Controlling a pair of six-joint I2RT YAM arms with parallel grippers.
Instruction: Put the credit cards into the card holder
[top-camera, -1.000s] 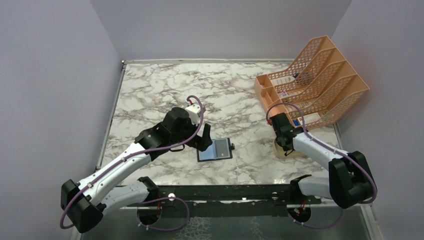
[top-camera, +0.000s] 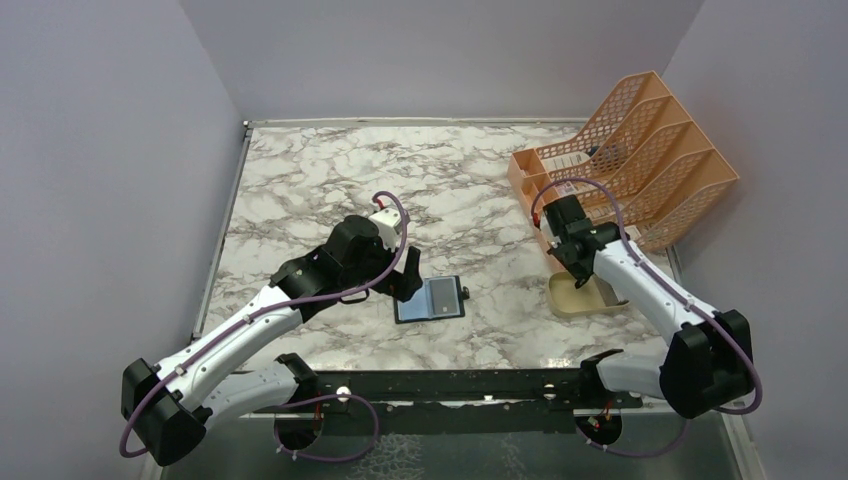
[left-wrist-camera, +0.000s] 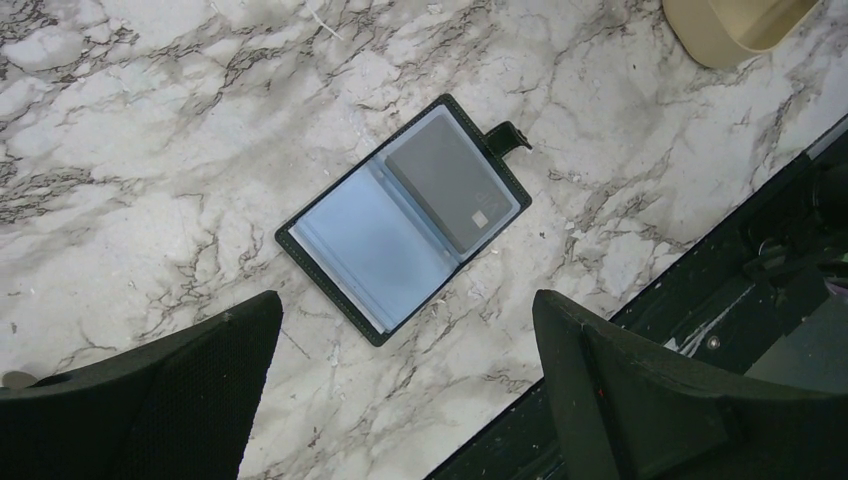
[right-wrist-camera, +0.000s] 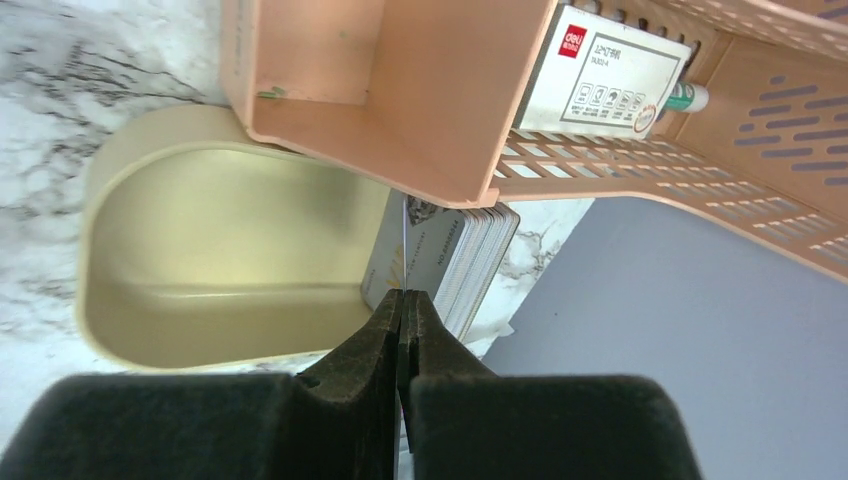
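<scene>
Credit cards (right-wrist-camera: 485, 265) stand as a stack at the right end of a cream box (right-wrist-camera: 215, 240) in the right wrist view. My right gripper is shut on one thin card (right-wrist-camera: 404, 245), seen edge-on as a pale line in front of the stack. In the left wrist view the dark card holder (left-wrist-camera: 380, 257) lies spread flat on the table, with clear sleeves; a grey card (left-wrist-camera: 450, 178) shows in the sleeve nearer its strap. Above the holder hangs my left gripper, open and empty, its fingers (left-wrist-camera: 215, 370) wide apart.
A peach slotted organizer (top-camera: 640, 160) stands at the back right; its front wall overhangs the box and hides part of the stack in the right wrist view. Between box and holder the marble tabletop (top-camera: 510, 300) is clear.
My right gripper has moved up and away from the front edge, toward the organizer, uncovering more of the box and the card stack. The left arm and card holder have stayed still.
</scene>
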